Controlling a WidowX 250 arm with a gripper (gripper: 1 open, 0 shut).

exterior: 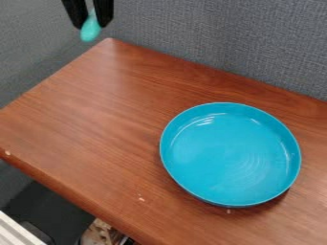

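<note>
My gripper [88, 11] is at the top left edge of the camera view, above the far left corner of the table, with only its black fingers showing. A light teal, rounded object [91, 30] hangs between them, held by the fingers. A turquoise round plate [230, 153] lies flat and empty on the right part of the wooden table, well away from my gripper.
A grey fabric partition [230, 48] runs behind the table. The left and middle of the tabletop are clear. Below the near left edge are a dark area, a white item [15, 233] and some clutter.
</note>
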